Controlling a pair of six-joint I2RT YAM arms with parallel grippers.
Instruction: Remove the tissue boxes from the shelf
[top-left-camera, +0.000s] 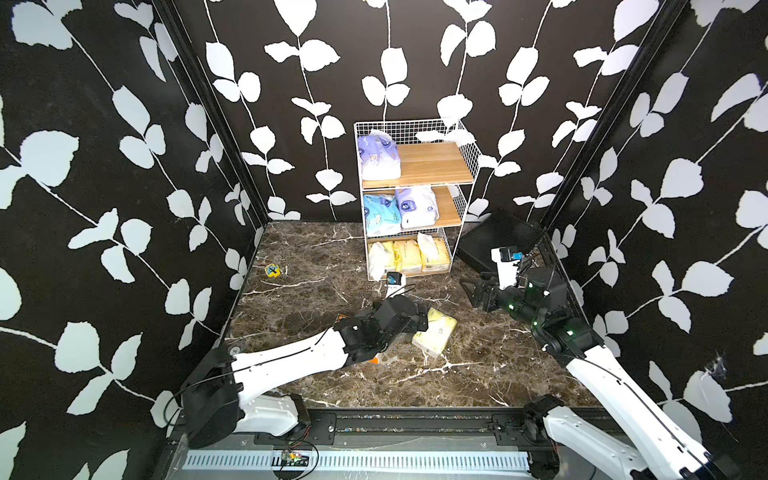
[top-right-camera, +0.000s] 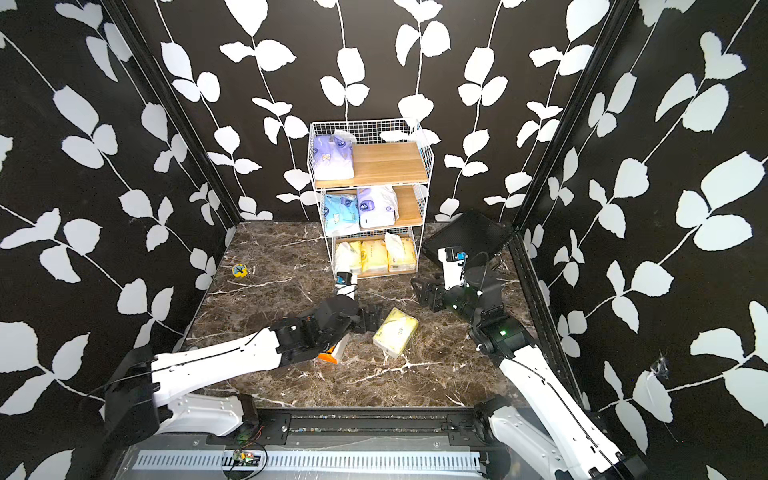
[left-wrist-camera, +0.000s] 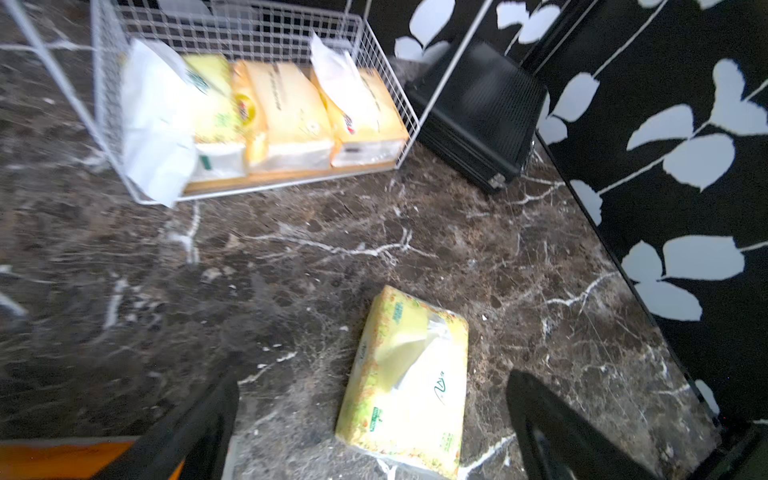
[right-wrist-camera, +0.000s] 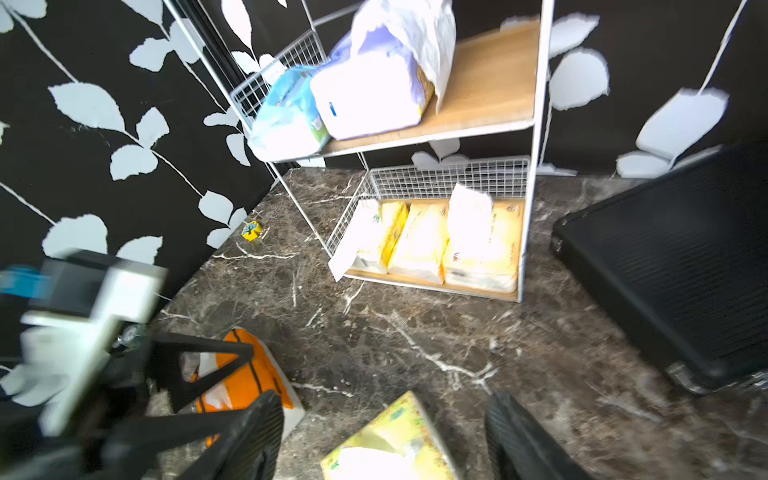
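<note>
A yellow tissue pack (left-wrist-camera: 412, 380) lies flat on the marble table in front of the shelf. My left gripper is open just to the left of this pack, with nothing held. An orange pack (right-wrist-camera: 252, 376) rests on the table below the left arm, partly hidden by it. On the white wire shelf (top-left-camera: 412, 189), the bottom tier holds several yellow tissue packs (top-left-camera: 407, 256). A blue pack (top-left-camera: 381, 213) and a purple-white pack (top-left-camera: 417, 206) sit on the middle tier; a purple pack (top-left-camera: 378, 156) is on top. Open and empty, my right gripper hovers right of the loose yellow pack.
A black case (top-left-camera: 497, 240) stands at the right of the shelf, near the right arm. A small yellow object (top-left-camera: 273, 270) lies at the far left of the table. The front right of the table is clear.
</note>
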